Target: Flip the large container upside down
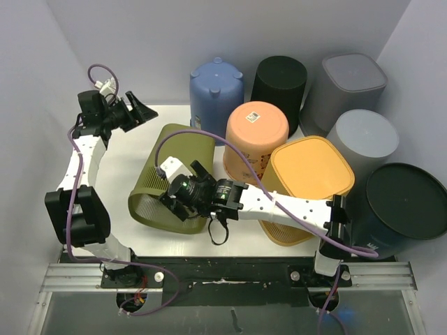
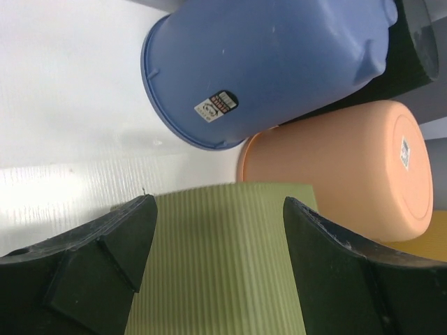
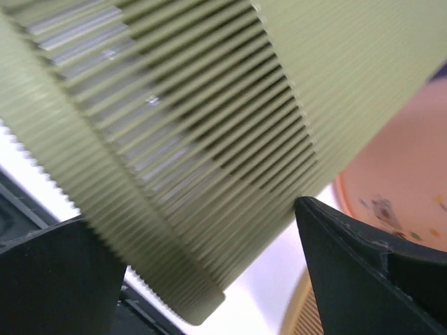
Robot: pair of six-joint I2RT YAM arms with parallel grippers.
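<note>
The large olive-green container (image 1: 160, 150) lies on its side on the white table, open end toward the front. My right gripper (image 1: 185, 202) is down over its front end, open, with the slatted wall and rim (image 3: 174, 209) filling the right wrist view between and beyond its fingers. My left gripper (image 1: 136, 112) hangs at the back left, just off the container's rear, fingers apart with nothing held; in the left wrist view the green surface (image 2: 216, 251) shows between and beyond them.
A blue bin (image 1: 216, 98), black bin (image 1: 279, 77), pink bin (image 1: 257, 129), yellow bin (image 1: 311, 167) and grey and dark bins (image 1: 405, 202) crowd the back and right. White table shows left of the container.
</note>
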